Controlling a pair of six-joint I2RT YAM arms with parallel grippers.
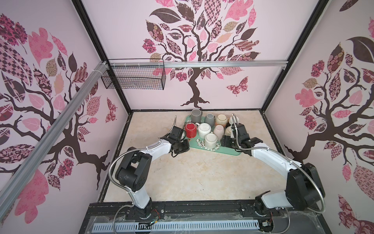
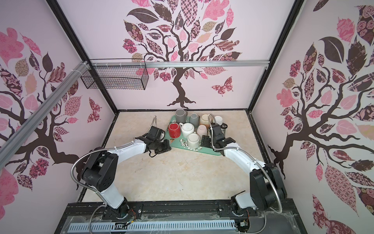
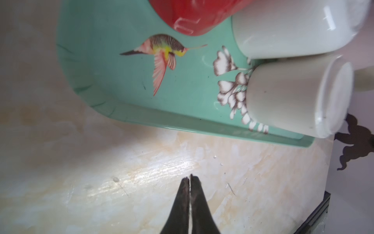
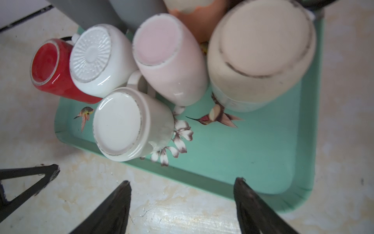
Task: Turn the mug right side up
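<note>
Several mugs stand upside down on a green tray (image 4: 249, 152). At its front edge sits a white mug (image 4: 116, 122), base up, its handle turned toward the pink mug (image 4: 159, 41). A large cream mug (image 4: 265, 37) stands inverted farther right. My right gripper is partly open above the tray's front edge, its fingers apart with nothing between them. Off the tray's left front side is my left gripper, its fingertips together over bare table. A red mug (image 3: 198, 15) and the white mug lie beyond it in the left wrist view.
Close behind the front mug stand a ribbed white mug (image 4: 91, 52) and, farther back, grey mugs (image 1: 196, 115). Bare table (image 1: 194, 175) stretches in front of the tray. A wire basket (image 1: 134, 77) hangs at the back left.
</note>
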